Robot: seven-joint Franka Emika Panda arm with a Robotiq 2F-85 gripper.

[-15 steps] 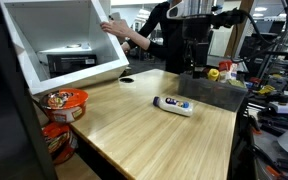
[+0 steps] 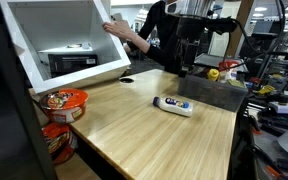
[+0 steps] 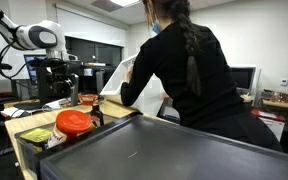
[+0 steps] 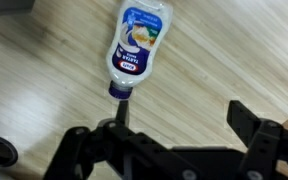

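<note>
A white squeeze bottle [image 2: 172,105] with a dark cap and a blue label lies on its side on the light wooden table [image 2: 134,135]. In the wrist view the same bottle [image 4: 137,45] is above and left of centre, its cap toward the bottom. My gripper stands open, fingers wide apart with bare table between them. The bottle is clear of the fingers. In exterior view 1 the gripper [image 2: 186,70] hangs above the table beyond the bottle.
A grey bin [image 2: 219,92] with a yellow item [image 2: 213,74] stands at the table's far right. Red-rimmed tubs [image 2: 63,103] sit at the left. A person [image 3: 199,70] tilts a white box [image 2: 69,45] over the back left. The table's near part is clear.
My arm has shifted slightly left in exterior view 1, bringing the gripper no nearer the table. The bottle lies where it was.
</note>
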